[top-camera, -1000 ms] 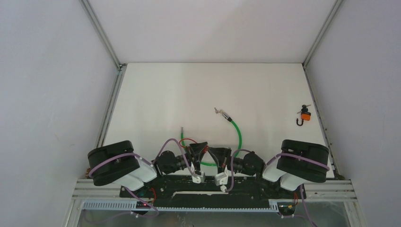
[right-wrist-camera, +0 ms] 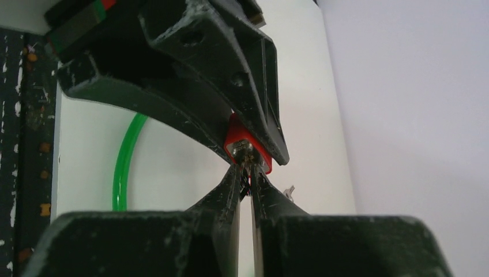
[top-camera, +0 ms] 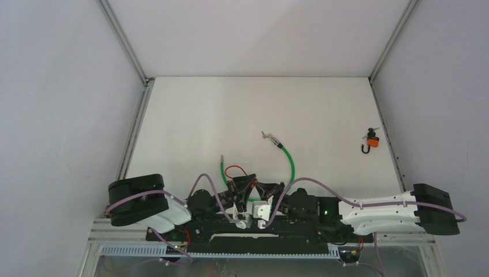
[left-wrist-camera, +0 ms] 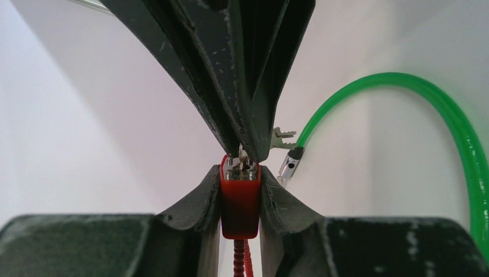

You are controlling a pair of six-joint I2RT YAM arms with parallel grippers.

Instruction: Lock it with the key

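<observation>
A small red lock [left-wrist-camera: 240,208] with a metal face sits between the fingers of my left gripper [top-camera: 251,181], which is shut on it. From the lock trails a red cable loop [top-camera: 233,168]. Tip to tip with the left one, my right gripper [top-camera: 259,187] is shut at the lock's metal face. Only a sliver of the key [left-wrist-camera: 242,152] shows between the right fingertips, meeting that face. In the right wrist view the red lock [right-wrist-camera: 247,141] is just beyond the right fingertips. How deep the key is in the lock cannot be seen.
A green cable lock [top-camera: 292,164] lies curved on the white table behind and beneath the grippers, with keys [top-camera: 266,135] at its end. An orange padlock [top-camera: 373,142] with keys lies near the right edge. The back of the table is clear.
My right arm's elbow has swung outward to the right and its wrist has rolled, while its fingertips stay at the lock. The left gripper and lock have barely shifted.
</observation>
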